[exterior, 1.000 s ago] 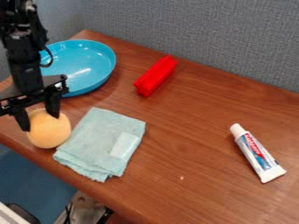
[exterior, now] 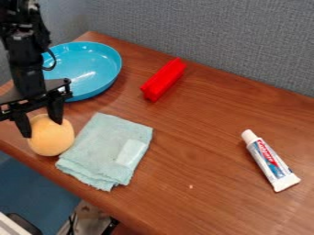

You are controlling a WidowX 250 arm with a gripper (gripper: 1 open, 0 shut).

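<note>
At the left of the camera view my black gripper (exterior: 37, 119) is lowered over a round orange ball-like object (exterior: 50, 139) near the table's front-left edge, its fingers down at the top of it. I cannot tell whether the fingers are closed on it. A folded light teal cloth (exterior: 108, 151) lies just right of the round object.
A blue plate (exterior: 88, 64) sits behind the gripper. A red block (exterior: 163, 79) lies at the back middle, a toothpaste tube (exterior: 270, 161) at the right. The middle and front right of the wooden table (exterior: 196, 188) are clear, with a grey partition behind.
</note>
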